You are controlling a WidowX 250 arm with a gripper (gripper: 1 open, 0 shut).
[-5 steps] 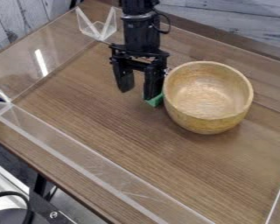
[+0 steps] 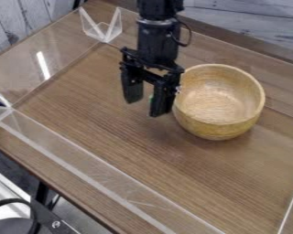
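The black robot arm hangs from the top centre, its gripper (image 2: 148, 91) low over the wooden table just left of a large cream bowl (image 2: 218, 102). The gripper's fingers point down and stand apart, open. Whatever lies right beneath or behind it is hidden or too dark to tell.
Bare wooden table (image 2: 124, 174) fills the front and left. Clear plastic strips run along the left side, a white wire-like shape (image 2: 100, 27) stands at the back left, and a black cable curls at the bottom left corner.
The gripper has turned and shifted slightly. A small green object that showed beside the bowl about a second ago is now mostly out of sight, with only a bit of it showing between the gripper's fingers.
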